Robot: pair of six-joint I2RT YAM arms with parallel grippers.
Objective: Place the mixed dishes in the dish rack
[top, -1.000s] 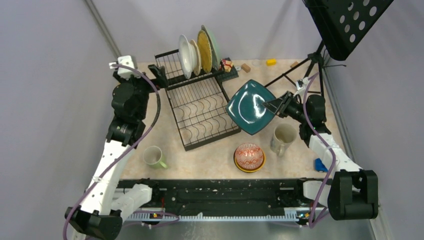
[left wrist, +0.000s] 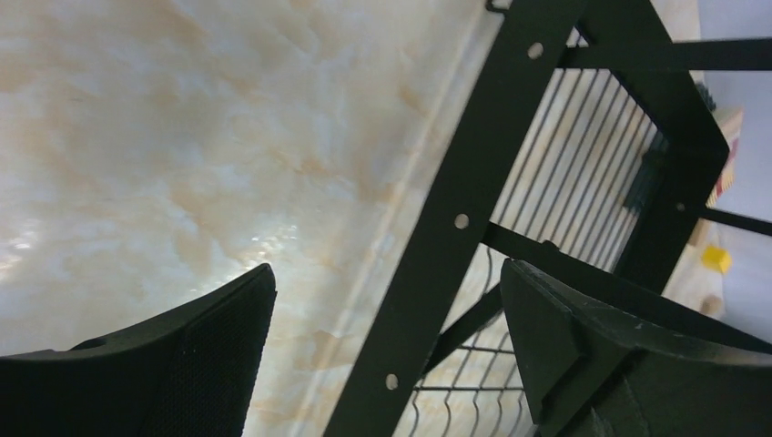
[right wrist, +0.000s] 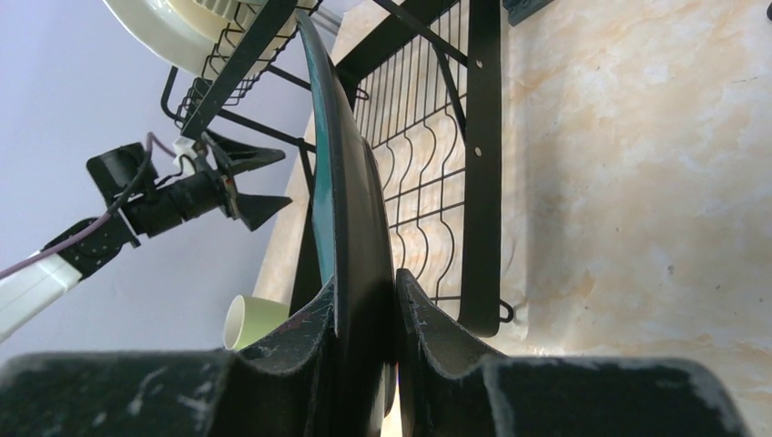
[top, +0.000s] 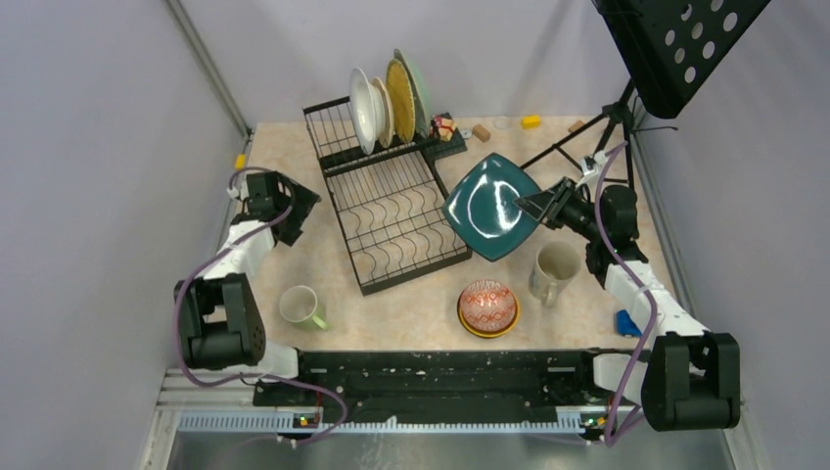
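My right gripper point(top: 536, 206) is shut on a dark teal square plate point(top: 484, 201), held tilted above the counter just right of the rack; in the right wrist view it appears edge-on. Several plates, white, yellow and pale green point(top: 398, 98), stand upright in the upper tier of the black dish rack point(top: 411, 274). My left gripper point(top: 303, 211) is open and empty left of the rack, facing its side frame in the left wrist view. A patterned bowl point(top: 486, 304) sits on a yellow-rimmed dish at the front.
A pale green mug point(top: 299, 304) stands front left, a beige mug point(top: 556, 269) front right. A black stand with a perforated top point(top: 675, 39) occupies the back right. Small blocks point(top: 530, 121) lie along the back. Counter space is clear left of the rack.
My left arm has pulled back from the upper tier toward the front left, its gripper now lower beside the rack. The right arm and plate are almost unchanged.
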